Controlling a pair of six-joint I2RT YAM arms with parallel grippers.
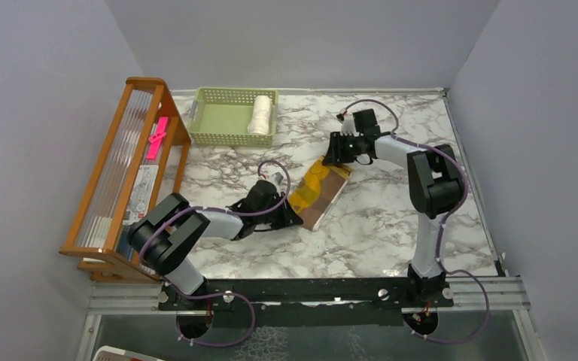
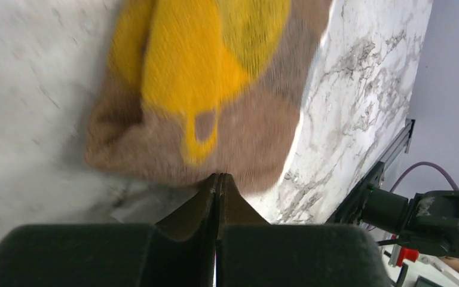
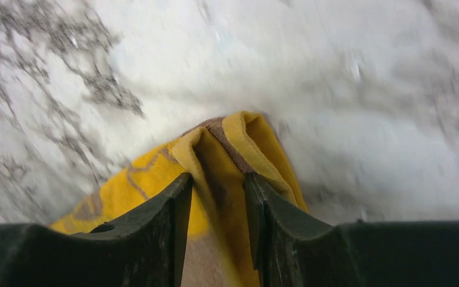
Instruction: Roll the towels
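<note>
A folded brown and yellow towel lies slantwise on the marble table. At its upper end my right gripper is shut on the towel; in the right wrist view, yellow and brown folds stand between its fingers. My left gripper is at the lower left end. Its fingers are shut together in the left wrist view, their tips at the edge of the brown end. Whether they pinch a thin edge cannot be told. A rolled white towel lies in the green basket.
The basket stands at the back left of the table. To the left is a wooden rack with a pink item in it. Bare marble lies to the right of the brown towel and in front of it.
</note>
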